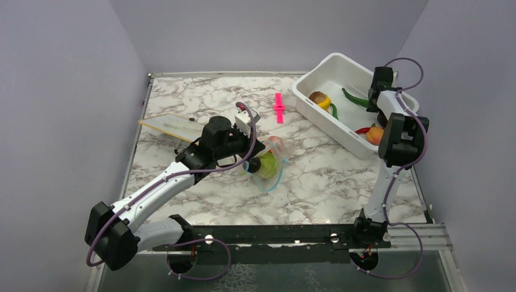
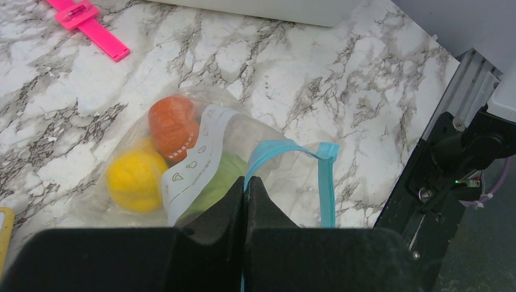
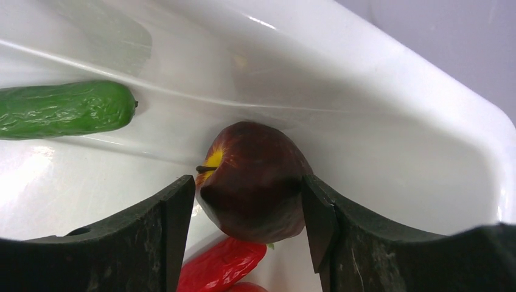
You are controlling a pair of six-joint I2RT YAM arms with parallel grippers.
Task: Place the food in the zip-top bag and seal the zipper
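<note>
A clear zip top bag [image 2: 243, 131] with a blue zip edge lies on the marble table, its mouth gaping. Inside it are a yellow item [image 2: 137, 180], an orange-red item [image 2: 174, 125] and something green [image 2: 222, 182]; the top view also shows a dark round item in it. My left gripper is shut on the bag's blue edge. Over in the white bin, my right gripper has its fingers parted on either side of a dark red apple [image 3: 258, 182], which rests on the bin floor. Whether both fingers touch the apple I cannot tell.
The white bin [image 1: 322, 115] also holds a long green chilli pepper [image 3: 67, 109], a red pepper [image 3: 222, 264], an orange-yellow fruit [image 1: 374, 135] and other food. Its wall rises close behind the apple. A pink strap [image 1: 279, 108] lies between bag and bin. The table's front middle is bare.
</note>
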